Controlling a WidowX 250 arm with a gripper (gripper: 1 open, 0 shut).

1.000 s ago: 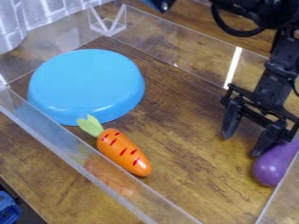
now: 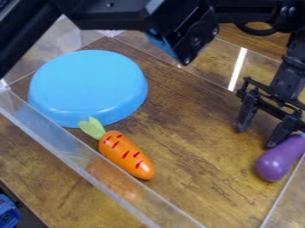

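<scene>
The black gripper (image 2: 265, 116) is low at the right side, just above and behind a purple eggplant toy (image 2: 276, 163) at the lower right; whether its fingers touch the toy or stand open or shut is unclear. An orange toy carrot (image 2: 125, 153) with a green top lies at the lower left of the wooden floor. A round blue object (image 2: 87, 86), like an upturned dish or lid, sits at the upper left.
Clear walls (image 2: 74, 153) border the wooden surface. A large dark arm part with blue (image 2: 167, 27) overhangs the top. The middle of the floor is clear.
The dark arm part at the top has come further down into view. The eggplant has shifted slightly left and up, and the gripper has moved slightly.
</scene>
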